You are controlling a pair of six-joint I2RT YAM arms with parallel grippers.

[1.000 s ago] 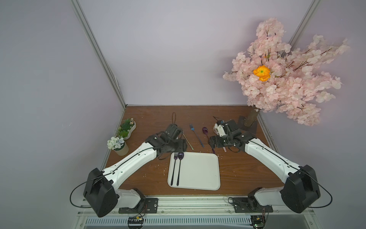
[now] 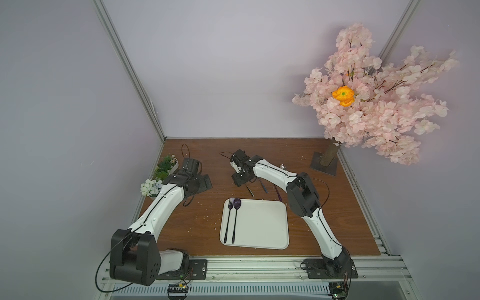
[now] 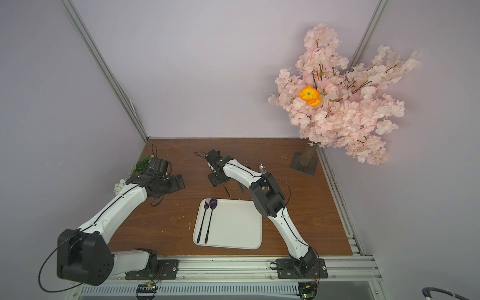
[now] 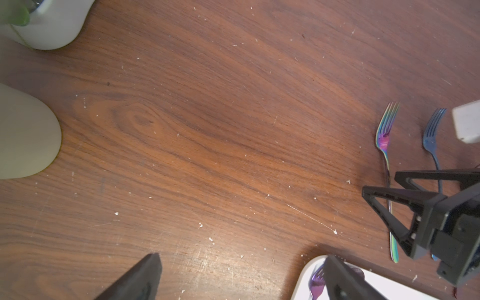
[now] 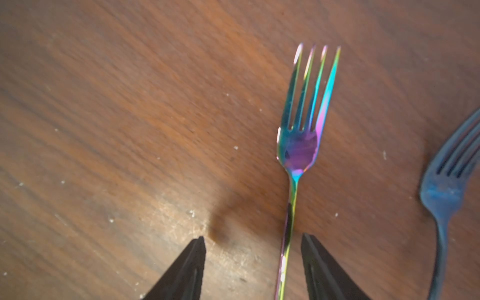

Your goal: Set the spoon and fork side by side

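A purple fork [image 2: 230,205] and a purple spoon [image 2: 237,203] lie side by side along the left of the white tray [image 2: 262,225]. Behind the tray, on bare wood, is a rainbow-coloured fork [image 5: 299,145]. My right gripper stands open above it. In the right wrist view its handle runs between the fingers, closer to the right one, not clamped. To its right lies a blue fork [image 5: 442,192]. Well to the left, my left gripper is open over empty table. Another purple spoon shows only its handle [image 2: 278,194], the rest hidden by my right arm.
Potted plants [image 2: 165,167] stand at the left edge, near my left arm. A silver spoon [image 3: 262,168] lies partly behind my right arm. At the back right is a pink blossom tree [image 2: 327,155] on a flat dark square base. The tray's middle and right are bare.
My left arm has swung left, away from the tray. My right arm has come across leftward to above the rainbow fork. The fork and spoon on the tray have stayed put.
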